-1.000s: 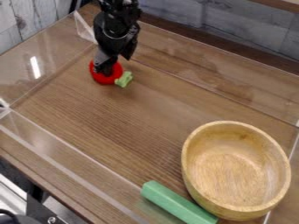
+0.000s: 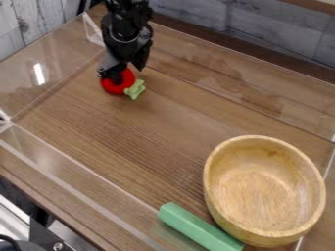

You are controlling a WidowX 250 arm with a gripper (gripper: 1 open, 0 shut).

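Observation:
My black gripper (image 2: pixel 128 57) reaches down from the back of the wooden table at the upper left, over a red round object (image 2: pixel 116 84) with a small green piece (image 2: pixel 133 90) beside it. The fingers are small and dark and partly overlap the red object, so whether they are open or shut on it is unclear.
A large beige bowl (image 2: pixel 264 191) stands at the front right, with a long green bar (image 2: pixel 197 224) to its lower left. The middle and right back of the table are clear. A wooden ledge runs along the top right.
The arm and gripper have shifted slightly to the left over the red object. The red object and green piece have moved slightly left at most.

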